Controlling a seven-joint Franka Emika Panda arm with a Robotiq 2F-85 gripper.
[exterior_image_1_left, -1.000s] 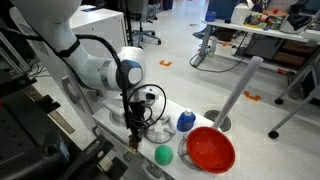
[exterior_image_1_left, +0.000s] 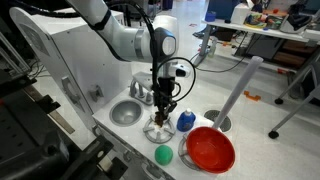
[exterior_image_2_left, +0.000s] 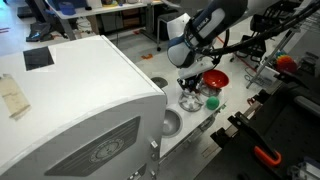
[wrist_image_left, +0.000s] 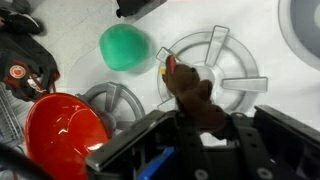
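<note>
A brown object (wrist_image_left: 190, 88) with small red and yellow bits is held between the fingers of my gripper, which is shut on it. What exactly it is, I cannot tell. In the wrist view it hangs over a round silver burner (wrist_image_left: 215, 65) on the white toy stove top. Exterior view 1 has my gripper (exterior_image_1_left: 160, 116) low above that burner (exterior_image_1_left: 153, 134). Whether the brown object touches the burner is unclear.
Nearby are a green object (exterior_image_1_left: 164, 155), a red bowl (exterior_image_1_left: 210, 150) and a blue object (exterior_image_1_left: 186, 121). A silver sink (exterior_image_1_left: 126, 112) lies on the burner's other side. A second burner (wrist_image_left: 115, 103) shows beside the red bowl (wrist_image_left: 65, 130).
My gripper has moved with the brown object from the counter's front edge, past the sink's side, back and right to the burner. The bowl, green object and blue object have stayed put.
</note>
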